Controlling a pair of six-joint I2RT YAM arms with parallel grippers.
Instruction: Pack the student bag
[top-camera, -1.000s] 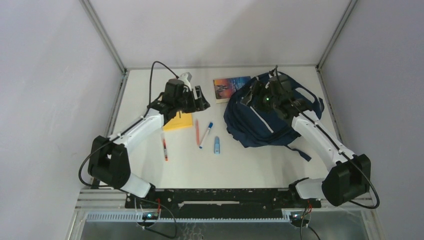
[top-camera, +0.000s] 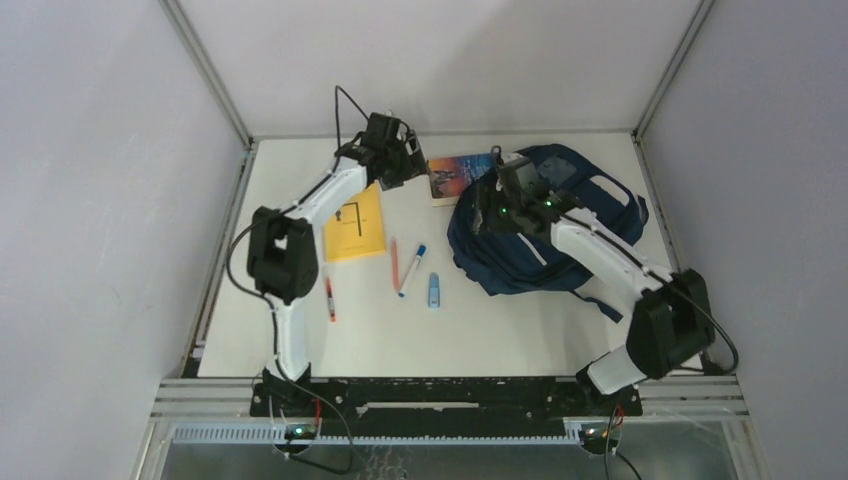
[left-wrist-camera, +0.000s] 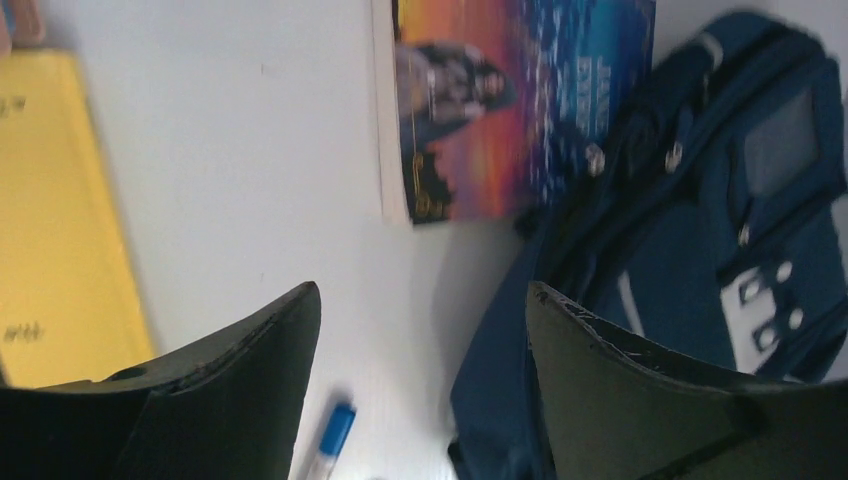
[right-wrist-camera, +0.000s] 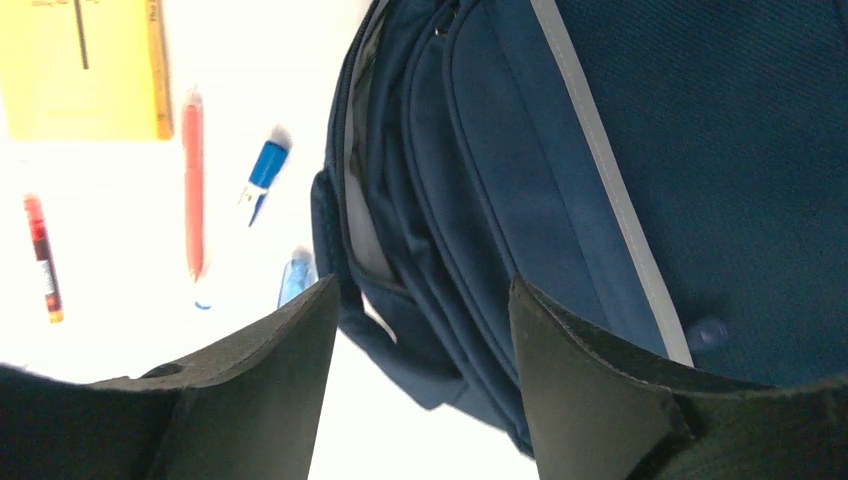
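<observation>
A navy student bag (top-camera: 520, 260) lies on the right half of the table, its opening toward the left. The book with the sunset cover (top-camera: 452, 178) lies at the back, close against the bag's upper left edge. Left of it is a yellow notebook (top-camera: 355, 235). My left gripper is open and empty above the table, with the book (left-wrist-camera: 490, 110) ahead of its fingers. Over the bag's left side my right gripper hangs open, the bag's dark folds (right-wrist-camera: 430, 200) below and between its fingers; I cannot tell whether it touches them.
Between notebook and bag lie a pink pencil-like item (top-camera: 394, 264), a blue-capped marker (top-camera: 412, 270) and a small light-blue item (top-camera: 434, 290). A red pen (top-camera: 330, 299) lies below the notebook. The front of the table is clear.
My left arm has swung toward the back of the table, uncovering more of the notebook. The right gripper moved left across the bag. The loose items stay put.
</observation>
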